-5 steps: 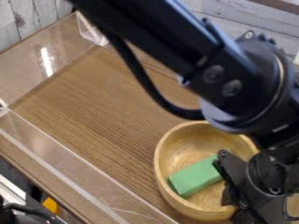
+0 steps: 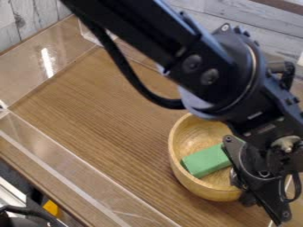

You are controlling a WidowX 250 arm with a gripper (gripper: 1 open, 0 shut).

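Note:
A wooden bowl [image 2: 185,139] sits at the right of the wooden surface, holding a green block [image 2: 205,160] that lies on its bottom. My black gripper [image 2: 260,191] is at the bowl's right rim, low and partly over it, at the lower right of the view. The arm hides part of the bowl, and I cannot tell whether the fingers are open or shut or touch anything.
The bare wooden surface [image 2: 101,111] stretches to the left, bounded by clear plastic walls [image 2: 53,146]. Pale wooden boards stand behind. Dark hardware and a yellow piece lie outside at the lower left.
The arm and gripper have moved slightly upward in the view. The bowl, with the green block in it, has also shifted a little up and to the right.

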